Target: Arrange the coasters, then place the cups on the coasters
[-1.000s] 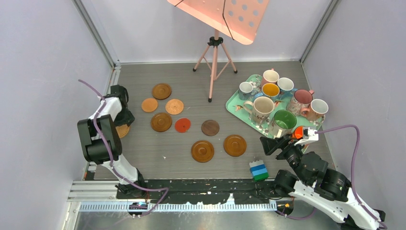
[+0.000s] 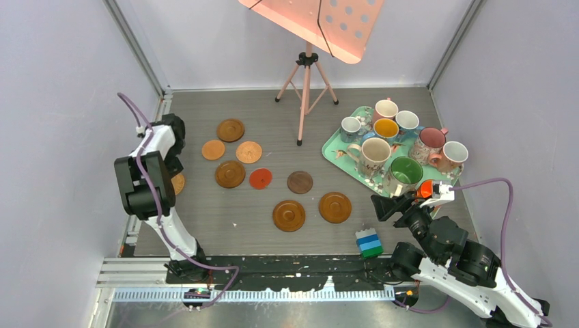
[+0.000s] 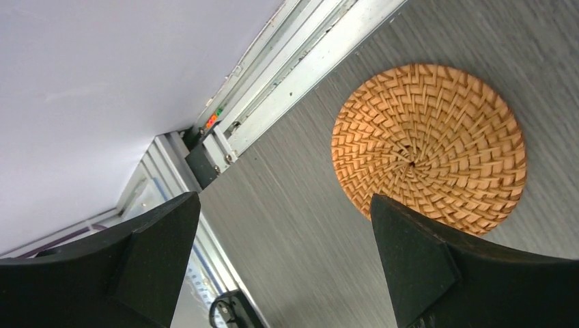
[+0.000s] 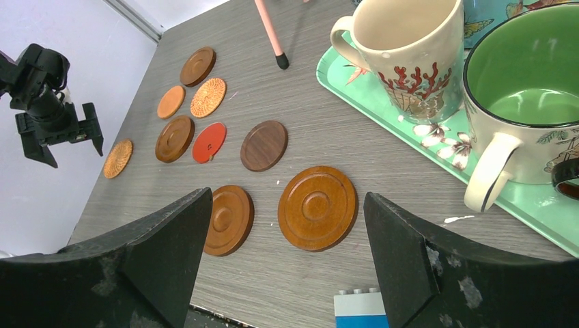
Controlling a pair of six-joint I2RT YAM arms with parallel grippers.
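Observation:
On the right, a green tray [image 2: 335,152] holds several cups, among them a cream coral mug [image 4: 416,75] and a green-lined mug [image 4: 519,137]. Wooden, woven and red coasters are spread over the middle and left of the floor; a woven coaster [image 3: 427,143] lies below my left gripper, which is open and empty. My right gripper is part open with nothing between its fingers, beside the tray's near left side, facing the wooden coasters [image 4: 317,208].
A pink tripod stand [image 2: 304,102] stands at the back. A block stack [image 2: 369,242] sits at the front right. Walls border both sides; bare floor lies between the coasters and the front edge.
My left arm has risen slightly and its gripper has shifted away from the middle, uncovering more of the leftmost coaster. The right arm and the cups look unchanged.

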